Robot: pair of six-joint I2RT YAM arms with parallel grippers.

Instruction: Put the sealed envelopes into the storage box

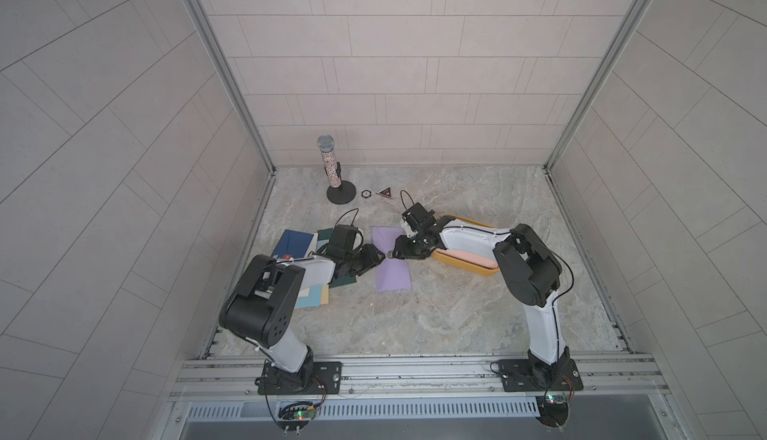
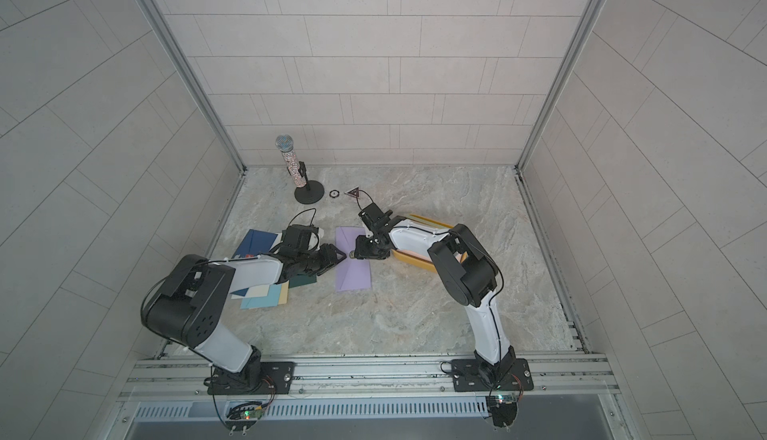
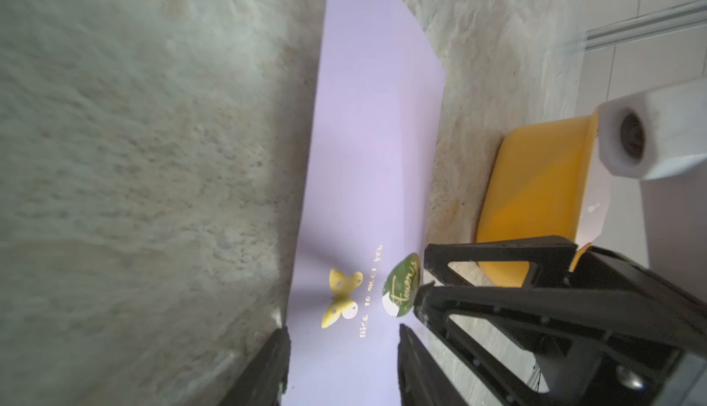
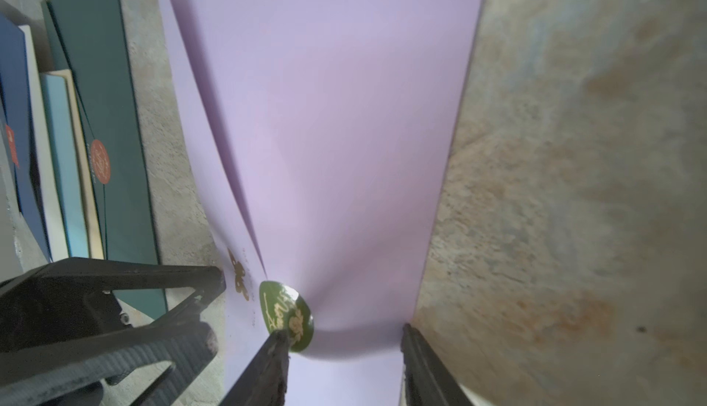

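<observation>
A lilac envelope with a green seal lies between my grippers, its edge by the seal slightly creased in the right wrist view. My left gripper is over its left side, fingers apart, part open. My right gripper is low on the opposite side, open, fingers around the envelope's surface. An orange storage box with a pink item inside sits right, partly hidden by the right arm. A pile of blue, green and cream envelopes lies under and beside the left arm.
A microphone-like column on a black stand stands at the back left, with a small ring and a triangle beside it. The front middle of the table is clear.
</observation>
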